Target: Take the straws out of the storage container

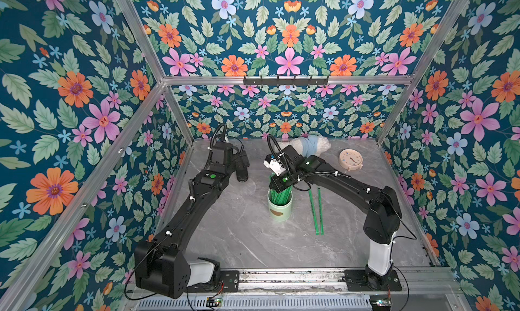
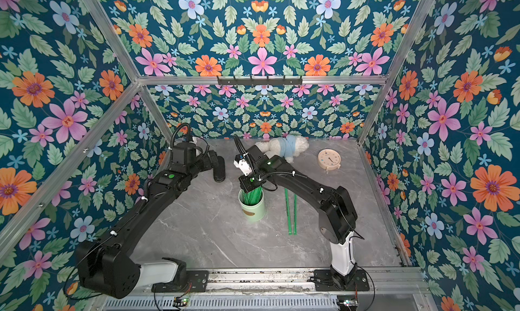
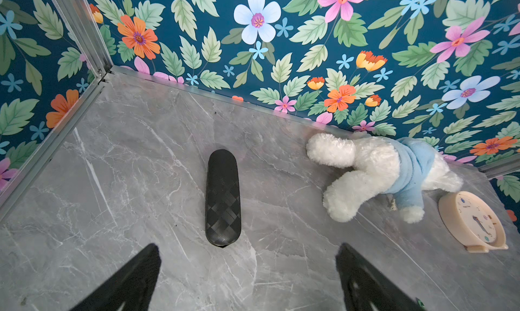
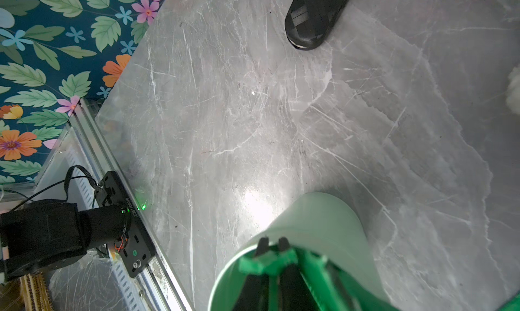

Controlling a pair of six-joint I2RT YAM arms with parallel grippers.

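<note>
A pale green container [image 1: 280, 212] [image 2: 252, 213] [image 4: 325, 213] stands mid-table, packed with green straws [image 1: 279, 193] [image 2: 252, 196]. Two loose green straws [image 1: 319, 210] [image 2: 294, 213] lie to its right. My right gripper [image 1: 277, 180] [image 2: 249, 183] is down at the container's mouth; in the right wrist view its blurred fingertips [image 4: 272, 246] are among the straws inside the rim, partly apart, grip unclear. My left gripper stands open over the back left, with nothing between its fingers.
A white plush toy [image 3: 368, 186] in blue lies at the back, a round clock [image 3: 470, 219] at back right. A black oblong case [image 3: 223, 197] lies under my left gripper. The front left of the table is clear.
</note>
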